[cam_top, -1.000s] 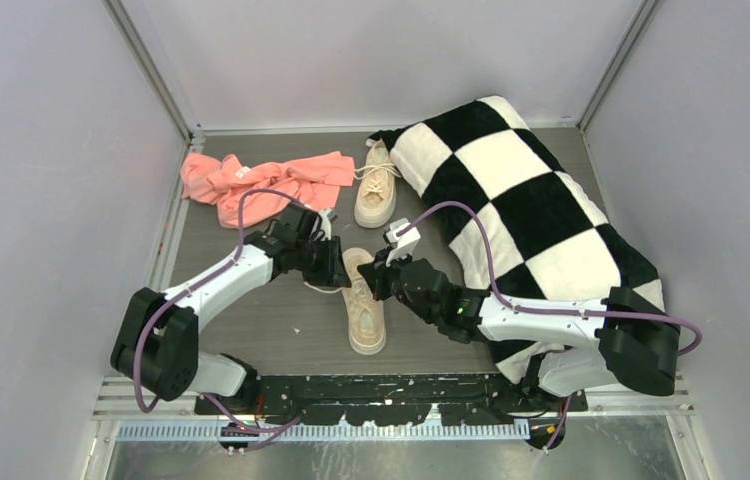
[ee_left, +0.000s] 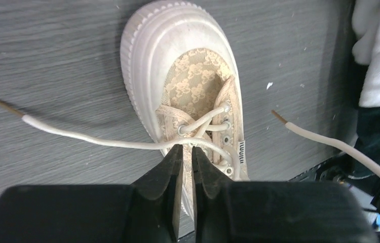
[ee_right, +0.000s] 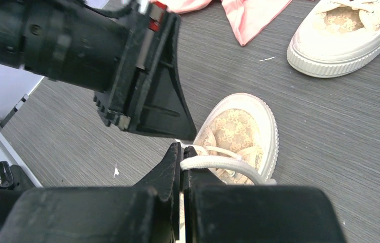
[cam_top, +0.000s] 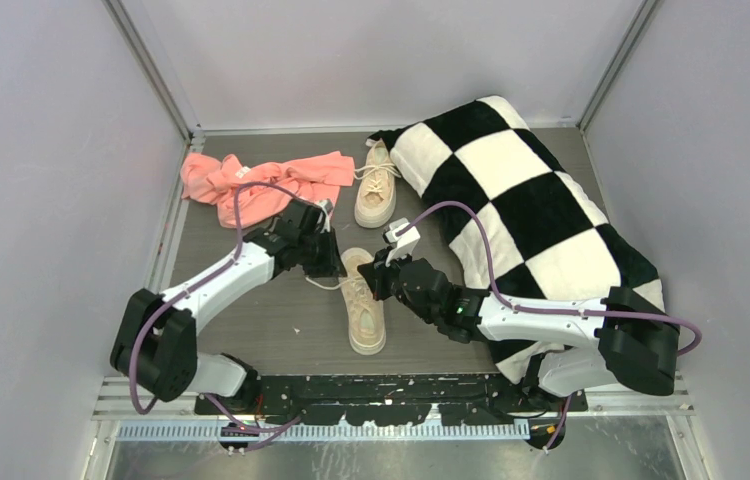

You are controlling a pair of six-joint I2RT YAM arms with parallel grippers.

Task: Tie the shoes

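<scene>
A cream lace-up shoe (cam_top: 365,325) lies in the middle of the table, its laces (ee_left: 97,140) untied. One lace runs out to the left, its brown tip on the table in the left wrist view. My left gripper hovers at the laces, its fingers a little apart with the shoe visible through the gap and nothing clearly gripped. On the shoe's right side, my right gripper is shut on a white lace (ee_right: 213,162), which curves away rightward from the fingertips. A second cream shoe (cam_top: 375,195) rests behind the first.
Pink cloth (cam_top: 266,188) is crumpled at the back left. A black-and-white checkered cushion (cam_top: 536,205) fills the right side, close to the second shoe. Bare grey tabletop (cam_top: 271,325) lies left of the near shoe.
My left gripper moved slightly left and a little away from the shoe. The right arm and both shoes look unmoved.
</scene>
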